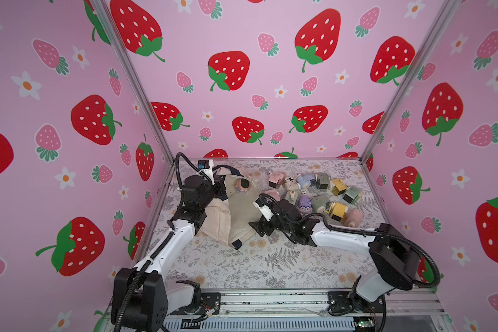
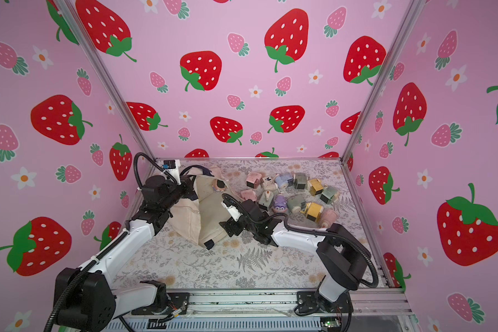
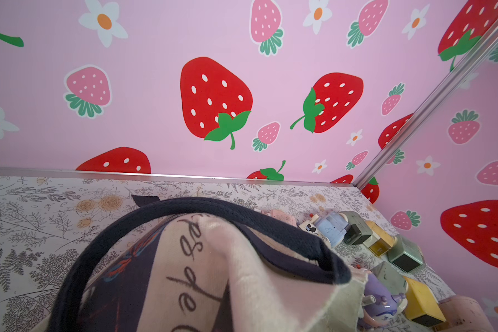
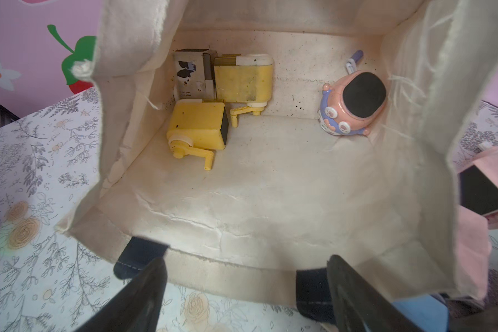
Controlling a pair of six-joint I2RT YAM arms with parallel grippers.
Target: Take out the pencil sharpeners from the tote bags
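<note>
A beige tote bag [image 1: 243, 215] lies on its side, mouth facing forward. Inside, the right wrist view shows two yellow sharpeners [image 4: 198, 122], a cow-print box [image 4: 192, 74] and a pink cartoon sharpener [image 4: 354, 102]. My left gripper [image 1: 220, 188] is at the bag's upper left rim; its fingertips are hidden in the left wrist view, where the bag's navy handle and printed cloth show. My right gripper [image 1: 260, 227] is at the bag's mouth, its fingers apart with nothing between them.
Many sharpeners crowd the table to the right of the bag, among them grey [image 1: 322, 181], yellow [image 1: 337, 210] and purple [image 1: 304, 203] ones. The front of the table [image 1: 304, 268] is clear. Patterned walls surround the workspace.
</note>
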